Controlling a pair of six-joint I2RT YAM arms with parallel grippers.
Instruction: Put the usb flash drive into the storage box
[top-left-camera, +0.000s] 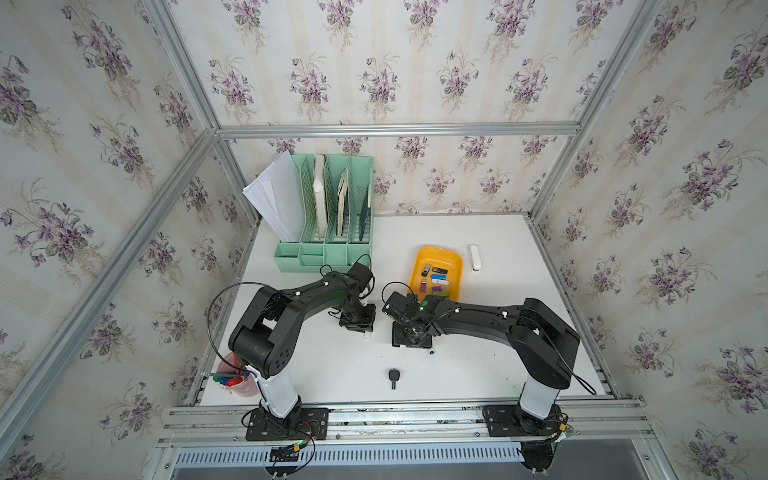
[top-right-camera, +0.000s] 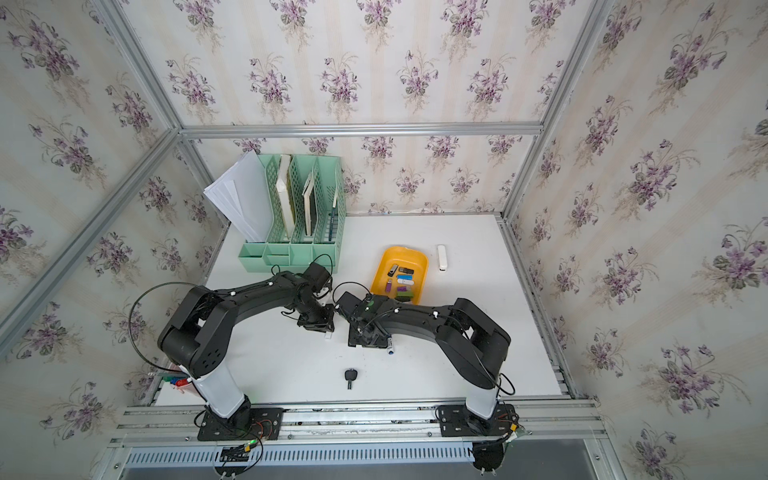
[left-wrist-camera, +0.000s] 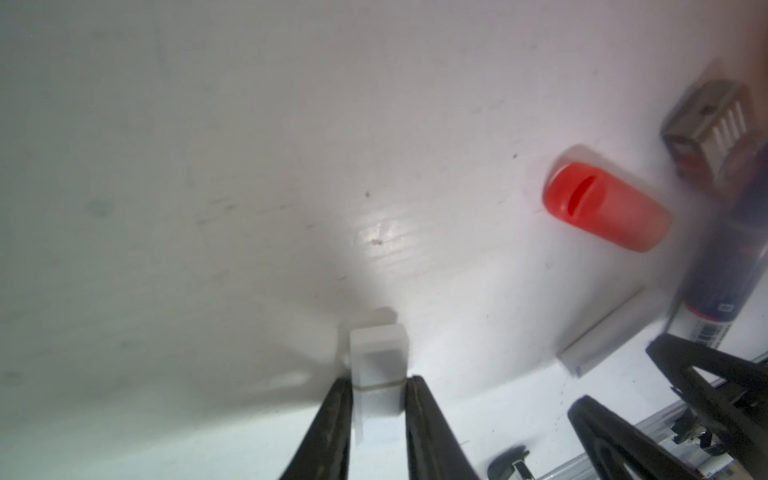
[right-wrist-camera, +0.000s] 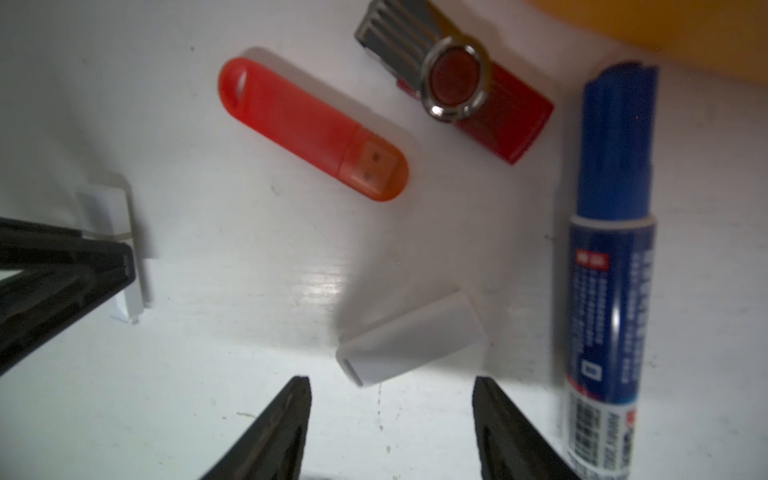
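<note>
My left gripper is shut on a white flash drive (left-wrist-camera: 378, 352) lying at table level. My right gripper stands open above another white flash drive (right-wrist-camera: 408, 340), nothing between its fingers. A red flash drive (right-wrist-camera: 312, 128) and a metal-capped drive (right-wrist-camera: 504, 108) lie farther off in the right wrist view. The orange storage box (top-left-camera: 453, 264) sits behind the right arm, holding several small drives.
A blue glue pen (right-wrist-camera: 608, 304) lies right of the right gripper. A dark key-like object (top-left-camera: 393, 374) lies near the front. A green file organiser (top-left-camera: 324, 256) stands at back left; a pink pen cup (top-left-camera: 240, 385) is at front left.
</note>
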